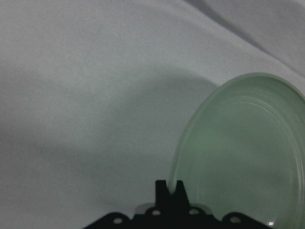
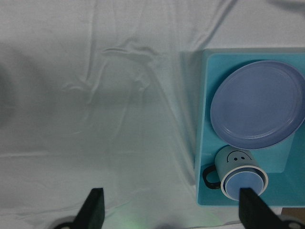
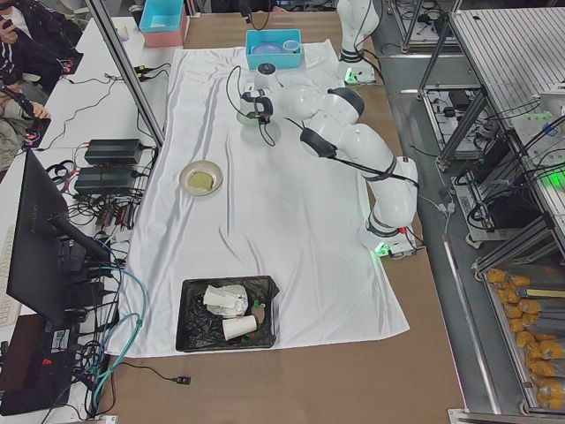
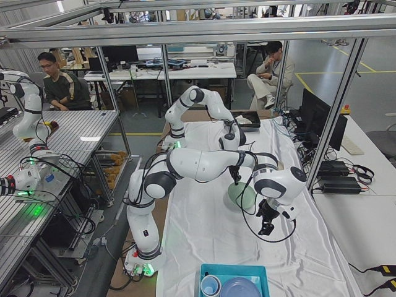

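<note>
A pale green plate [image 1: 243, 148] is at the middle of the white cloth, partly hidden by the arms in both camera views [image 4: 241, 197]. My left gripper is shut on its rim, the plate extending to the right of the fingertips in the left wrist view. My right gripper stands open above bare cloth [image 2: 119, 119], left of a blue bin [image 2: 202, 95] holding a blue plate [image 2: 257, 102] and a smiley mug [image 2: 238, 160] with a blue item inside.
A cream dish [image 3: 200, 178] with yellowish contents lies on the cloth at left. A black lined bin [image 3: 190, 314] with white items and wrappers stands at the opposite end from the blue bin. The cloth between is otherwise clear.
</note>
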